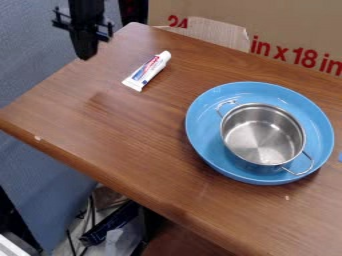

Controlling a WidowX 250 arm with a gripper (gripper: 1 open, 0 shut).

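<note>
My black gripper (84, 40) is at the top left, above the far left edge of the wooden table (120, 160), apart from the objects; whether its fingers are open or shut is not clear. A white toothpaste tube (147, 70) with red and blue print lies on the table to the right of the gripper. A blue plate (206, 135) on the right holds a steel pot (262, 133) with two wire handles.
A large cardboard box (281, 25) stands along the back. The front left and middle of the tabletop are clear. Beyond the left edge are a grey-blue surface and some clutter below.
</note>
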